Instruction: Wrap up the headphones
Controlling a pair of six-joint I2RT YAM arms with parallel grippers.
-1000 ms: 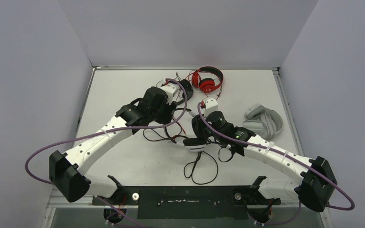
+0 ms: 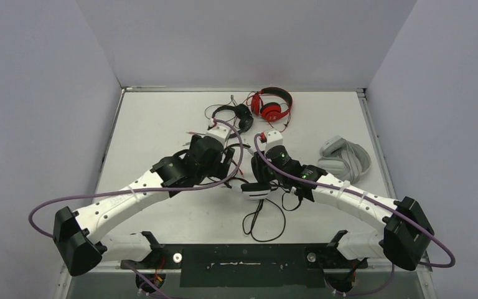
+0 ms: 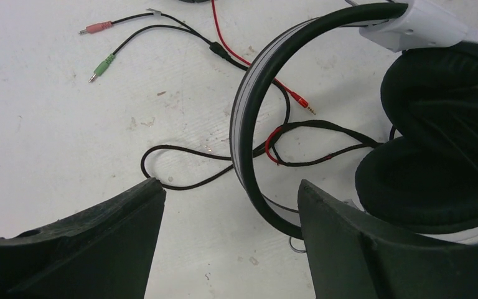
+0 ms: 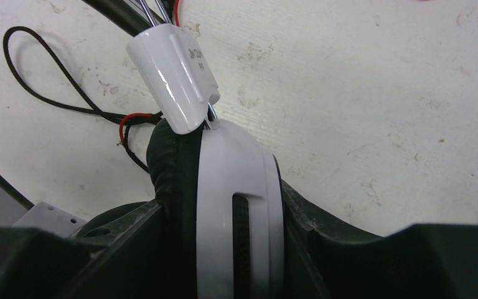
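The headphones with black pads and white housings (image 2: 255,194) lie mid-table. In the right wrist view, my right gripper is shut on one white ear cup (image 4: 215,174). My left gripper is part open over the table, its fingers near the headband. The black headband (image 3: 244,134) curves down, its lower end passing behind the right-hand finger (image 3: 342,249). The black cable (image 3: 190,149) makes a loop beneath the headband, seen in the left wrist view between and beyond the fingers. It ends in a pink plug (image 3: 98,27) and a green plug (image 3: 104,65).
Red headphones (image 2: 272,111) and a black pair (image 2: 244,117) lie at the back. Grey headphones with their cord (image 2: 346,158) rest on the right. A short red cord with a plug (image 3: 297,99) crosses near the headband. The left of the table is clear.
The left gripper has opened and come towards the front, near the headband. The right gripper has hardly moved and keeps its hold.
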